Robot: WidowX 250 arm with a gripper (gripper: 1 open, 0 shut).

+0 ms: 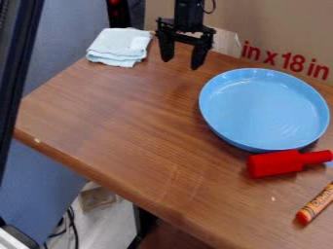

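My black gripper (181, 51) hangs over the back edge of the wooden table, open, with nothing visible between its fingers. To its left a folded pale-blue cloth (117, 47) lies at the table's back corner. A round blue plate (264, 107) sits on the right half of the table, in front of and to the right of the gripper.
A red object with a handle (274, 163) lies just in front of the plate, and an orange crayon-like stick (316, 202) near the right edge. A cardboard box (286, 39) stands behind. The table's middle and left (111, 126) are otherwise clear.
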